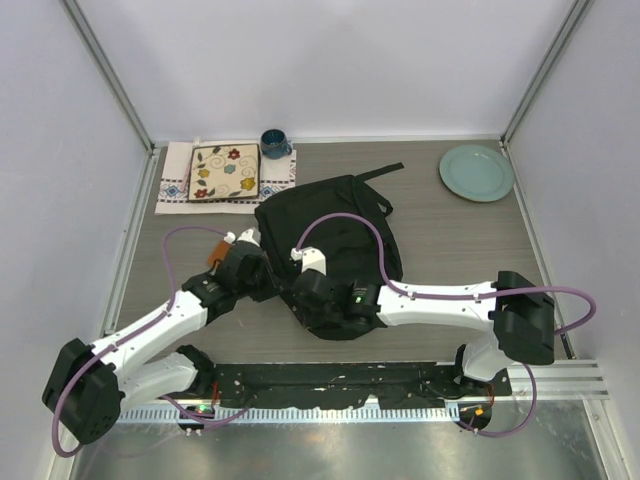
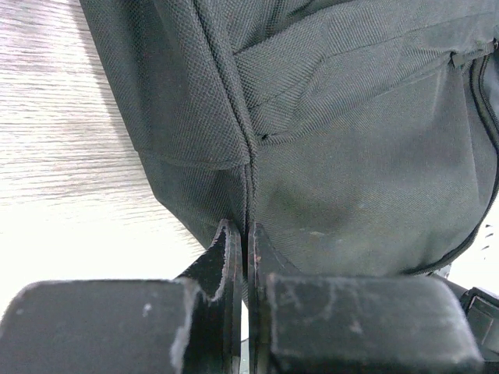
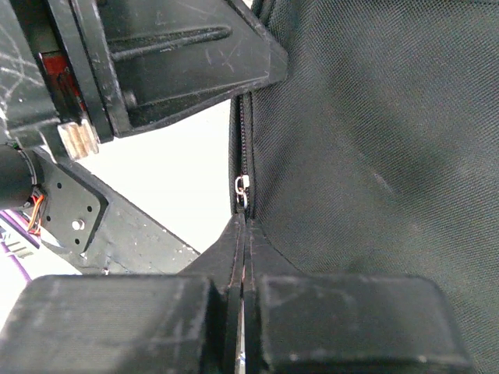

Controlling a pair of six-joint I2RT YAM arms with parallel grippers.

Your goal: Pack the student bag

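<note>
The black student bag (image 1: 325, 200) lies flat on the table, its lower end toward me. In the left wrist view, my left gripper is shut on the bag's seam edge. A small metal zipper pull (image 3: 242, 185) shows in the right wrist view on the zipper (image 3: 245, 136) along the bag's side. My right gripper is shut at the lower end of that pull, which runs in between its fingertips. Both grippers work close together at the bag's left front edge, and the left one's dark finger reaches into the right wrist view.
A flower-patterned book (image 1: 226, 172) rests on a white cloth (image 1: 175, 190) at the back left, with a blue mug (image 1: 274, 143) beside it. A green plate (image 1: 477, 173) sits at the back right. Near the left arm lies a brown item (image 1: 218, 252), partly hidden.
</note>
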